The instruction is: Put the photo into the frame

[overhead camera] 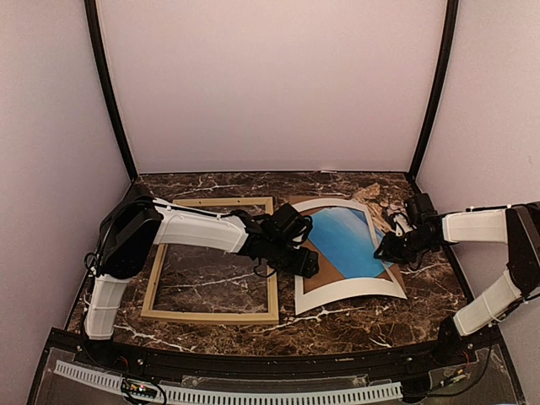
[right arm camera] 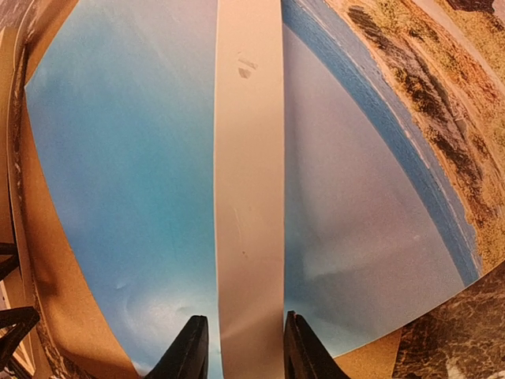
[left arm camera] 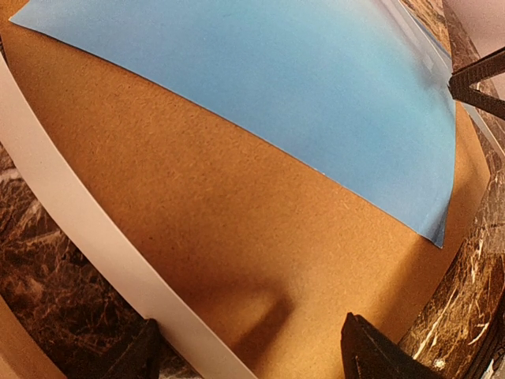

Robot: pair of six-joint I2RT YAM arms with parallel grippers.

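The wooden frame [overhead camera: 213, 317] lies on the left. Right of it, a bent white mat [overhead camera: 350, 290] lies over a brown board [left arm camera: 237, 189] and a blue photo [overhead camera: 342, 240] with a beach scene [right arm camera: 426, 71]. My left gripper [overhead camera: 304, 261] is low at the mat's left strip, its fingers apart on either side of it [left arm camera: 248, 347]; whether they touch it is unclear. My right gripper [overhead camera: 386, 253] is at the mat's right strip, which runs between its parted fingertips.
The dark marble table [overhead camera: 202, 337] has bare strips at the front and back. Walls enclose the left, back and right sides.
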